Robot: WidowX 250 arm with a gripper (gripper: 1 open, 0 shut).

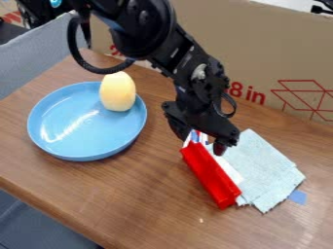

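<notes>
My black gripper (203, 138) is open, low over a long red item (211, 178) with a white strip along it, its fingertips just above the item's far end, where a small blue-and-white part shows. The red item lies diagonally on the table, partly on a folded pale grey cloth (271, 171). Whether the fingertips touch it I cannot tell.
A blue plate (81, 131) is on the left of the wooden table (130, 204), with a pale yellow egg-shaped object (117, 91) on its back edge. A cardboard panel (267, 53) stands behind. The front middle of the table is clear.
</notes>
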